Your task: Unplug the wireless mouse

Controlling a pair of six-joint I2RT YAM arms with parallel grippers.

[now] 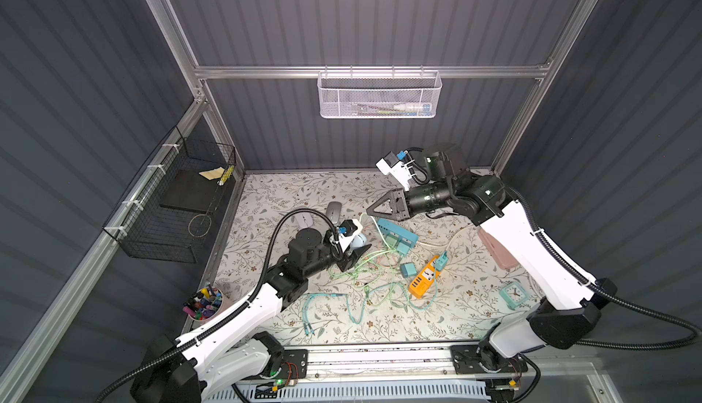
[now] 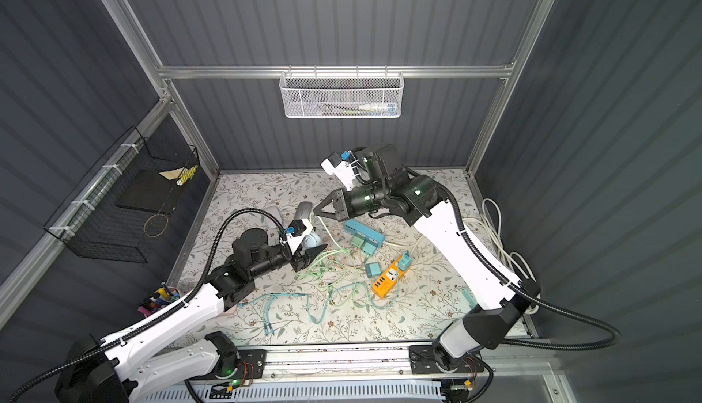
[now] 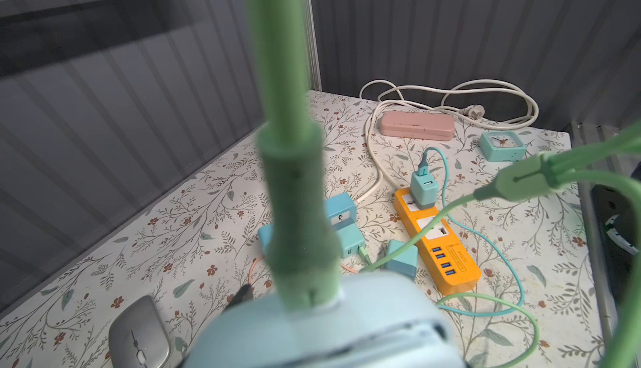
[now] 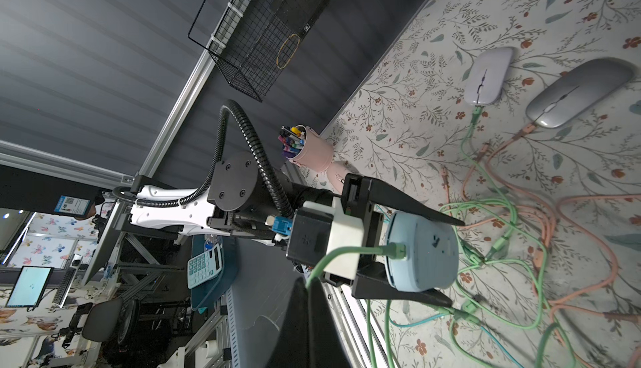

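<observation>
In the right wrist view my left gripper is shut on a rounded light blue device, its dark fingers on either side. A green cable is plugged into the device's edge. My right gripper is shut at that cable, which runs to its fingertips. Close up in the left wrist view, the green plug stands upright in the device, with no gap visible. Two wireless mice lie on the table: a pale one with a green cable and a darker grey one with an orange cable.
Tangled green and orange cables cover the table below the device. An orange power strip, a blue power strip, a pink case and a small clock lie to the right. The table's back left is mostly clear.
</observation>
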